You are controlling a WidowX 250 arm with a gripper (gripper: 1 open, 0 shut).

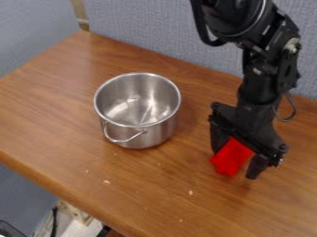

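Observation:
A small red object [228,161] lies on the wooden table at the right. My black gripper [238,148] is low over it, its open fingers around the object and partly hiding it. I cannot tell whether the fingers touch it. A steel pot [136,97] with a wire handle stands to the left of the gripper.
The wooden table [87,185] is clear at the front and far left. A grey padded wall [186,37] runs behind it, with the arm rising along the right side.

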